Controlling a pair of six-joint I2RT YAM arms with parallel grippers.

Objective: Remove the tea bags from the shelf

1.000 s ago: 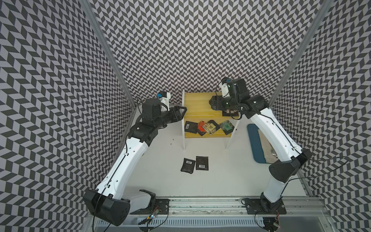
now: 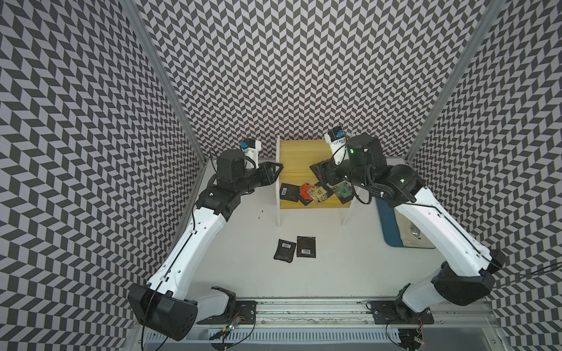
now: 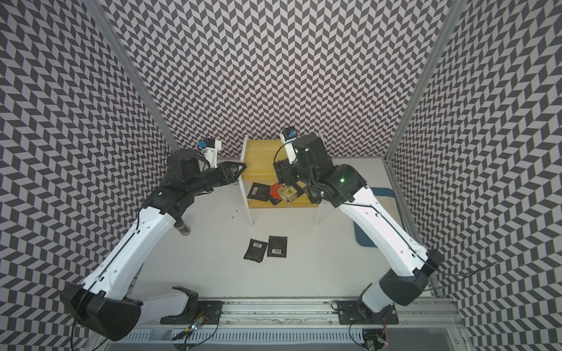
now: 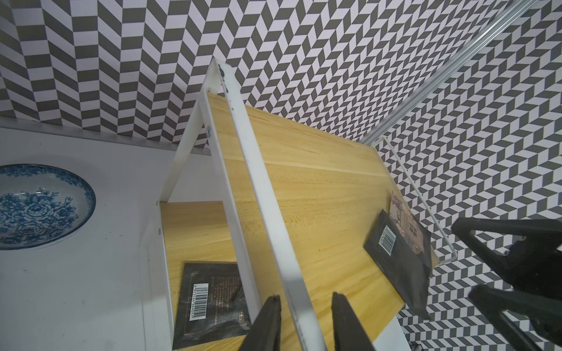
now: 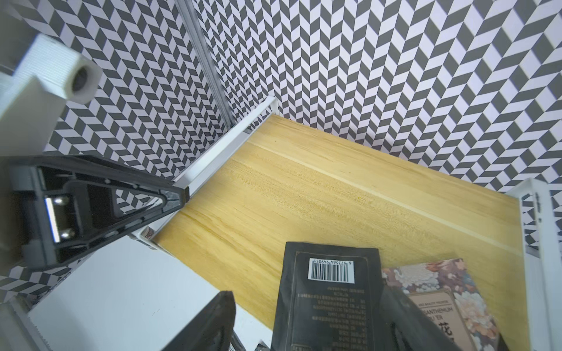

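Observation:
On the shelf's upper wooden board (image 5: 327, 193) lie a black tea bag (image 5: 330, 292) with a barcode and a floral one (image 5: 447, 304). My right gripper is open above that board, its fingers on either side of the black bag in the right wrist view. The lower board holds a black bag (image 2: 289, 192), a red one (image 2: 305, 190), a yellow one (image 2: 318, 194) and a green one (image 2: 344, 191). My left gripper stands part open at the shelf's left side, the white rail (image 4: 263, 193) between its separated fingers.
Two black bags (image 2: 285, 250) (image 2: 306, 247) rest on the table in front of the shelf. A blue-patterned bowl (image 4: 44, 204) stands left of it, and a blue tray (image 2: 388, 222) lies to the right. A small jar also stands on the table at the left, by the left arm.
My right gripper has come forward and lower, toward the front of the upper board, and its arm now covers part of the green bag. The left arm looks nearly still.

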